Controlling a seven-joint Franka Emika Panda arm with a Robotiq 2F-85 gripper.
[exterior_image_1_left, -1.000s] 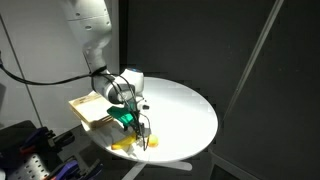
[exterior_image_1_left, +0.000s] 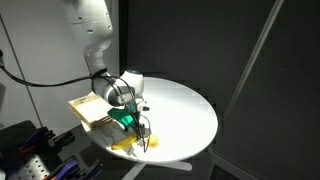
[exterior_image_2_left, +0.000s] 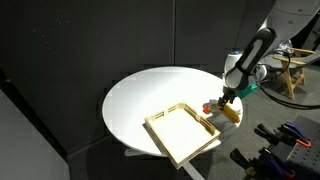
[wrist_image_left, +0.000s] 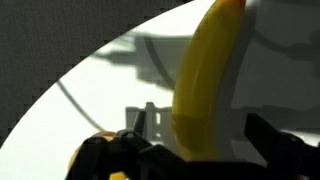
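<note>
A long yellow banana-shaped object (wrist_image_left: 202, 85) runs through the middle of the wrist view, its upper tip orange. My gripper is open, with dark fingers (wrist_image_left: 262, 136) on either side of its lower part; a gap shows on both sides. A second yellow-orange object (wrist_image_left: 92, 152) is partly covered by the left finger. In exterior view 1, yellow shapes (exterior_image_1_left: 125, 142) lie on the white round table near its front edge, below the gripper (exterior_image_1_left: 136, 129). From exterior view 2, the gripper (exterior_image_2_left: 222, 103) hangs low beside a yellow object (exterior_image_2_left: 231, 115).
A shallow light-coloured tray (exterior_image_2_left: 164, 132) overhangs the edge of the white table (exterior_image_2_left: 150, 85). Between tray and gripper sits a small red object (exterior_image_2_left: 206, 108). Much of the far tabletop is clear.
Over the last second the arm has hardly moved, at most settling slightly lower. The yellow objects and the tray stay where they were.
</note>
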